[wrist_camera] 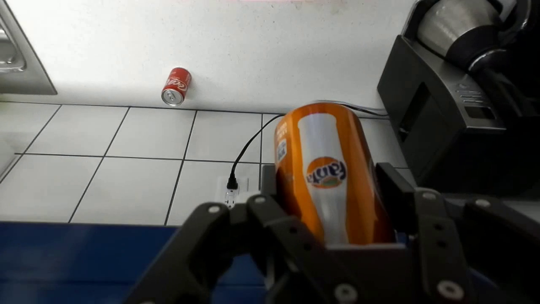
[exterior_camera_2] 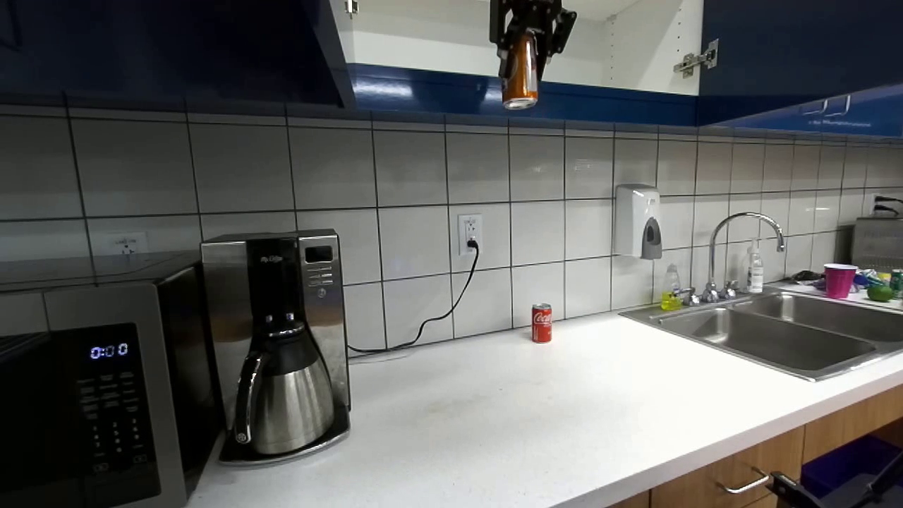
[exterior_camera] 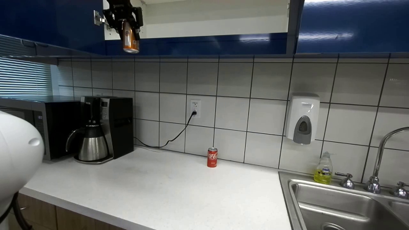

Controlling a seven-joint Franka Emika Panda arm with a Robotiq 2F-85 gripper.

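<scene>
An orange Fanta can (exterior_camera: 129, 37) hangs upright in the air in front of the open upper cabinet (exterior_camera: 214, 19), its base level with the blue lower edge. My gripper (exterior_camera: 129, 32) points down and is shut on the can's sides. In the second exterior view the same can (exterior_camera_2: 521, 72) stands out against the cabinet opening. Up close in the wrist view, the Fanta can (wrist_camera: 329, 172) sits between the black fingers. Far below, a red Coca-Cola can (exterior_camera: 212, 157) stands upright on the white counter (exterior_camera: 165, 187), near the tiled wall.
A coffee maker (exterior_camera_2: 279, 347) and a microwave (exterior_camera_2: 93, 381) occupy the counter's left end. The sink (exterior_camera: 341, 199) lies to the right, with a yellow soap bottle (exterior_camera: 324, 168) behind it. Open blue cabinet doors (exterior_camera_2: 787, 59) flank the cabinet. Mid-counter is clear.
</scene>
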